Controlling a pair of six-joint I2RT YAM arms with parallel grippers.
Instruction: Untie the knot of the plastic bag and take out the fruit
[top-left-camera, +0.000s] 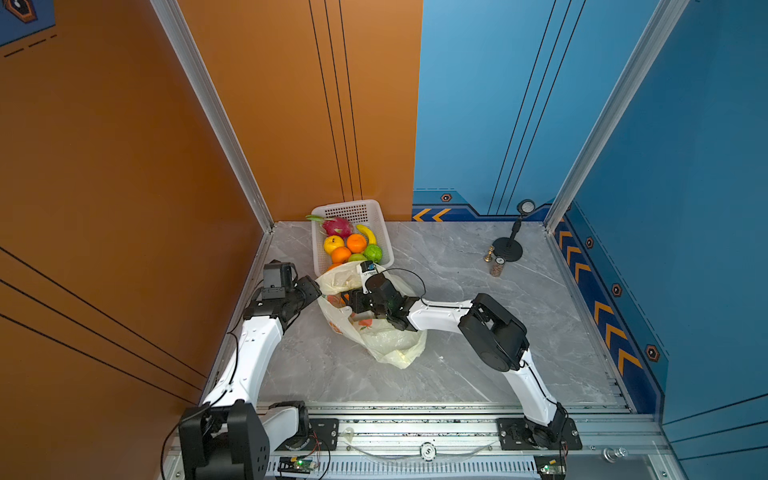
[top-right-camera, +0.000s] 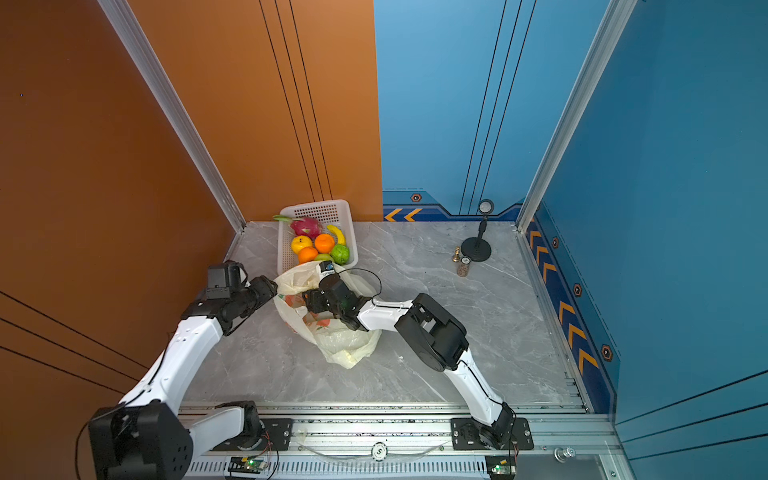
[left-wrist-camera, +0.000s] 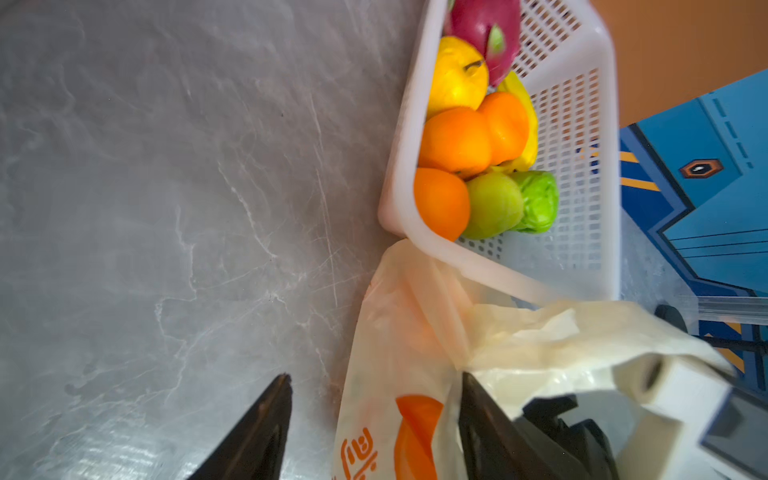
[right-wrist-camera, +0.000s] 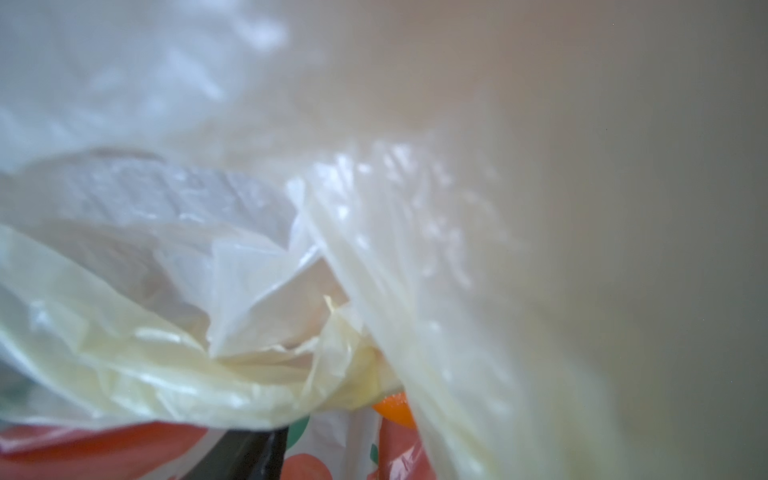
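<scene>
The crumpled cream plastic bag (top-left-camera: 392, 344) lies on the table in front of the basket, with red printing and an orange fruit (left-wrist-camera: 420, 432) showing. My left gripper stands open beside the bag's left side. My right gripper (top-left-camera: 352, 300) is down among the folds at the bag's middle; in the right wrist view the plastic covers most of it, so its fingers are mostly hidden.
A white basket (top-left-camera: 376, 220) of mixed fruit stands at the back, touching or very near the bag. A black stand (top-left-camera: 507, 249) and small objects are at the back right. The table's right and front areas are clear.
</scene>
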